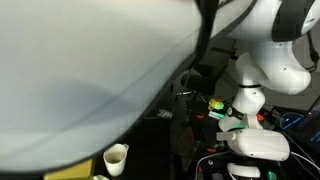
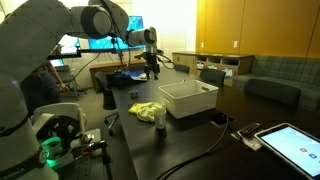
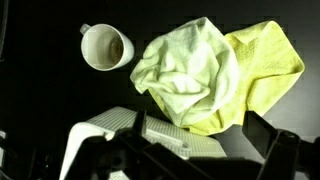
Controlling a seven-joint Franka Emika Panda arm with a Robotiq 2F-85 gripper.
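Observation:
In the wrist view my gripper stands open, its dark fingers wide apart and nothing between them. Beyond them a pale, crumpled cloth point(image 3: 190, 75) lies against a yellow cloth point(image 3: 268, 68) on the dark table; whether they are one piece I cannot tell. A white mug point(image 3: 106, 47), with something brownish inside, is beside the cloth at the upper left. The white box point(image 3: 95, 135) is partly hidden under the gripper. In exterior view 2 the box point(image 2: 188, 97) stands behind the cloth point(image 2: 148, 113) and mug point(image 2: 160, 116). Exterior view 1 shows the mug point(image 1: 115, 158), but not my gripper.
A black cable point(image 2: 195, 155) runs across the table. A tablet point(image 2: 295, 148) lies at its right, near small dark devices. A person point(image 2: 151, 48) stands in the background. My white arm point(image 1: 85, 75) covers much of exterior view 1.

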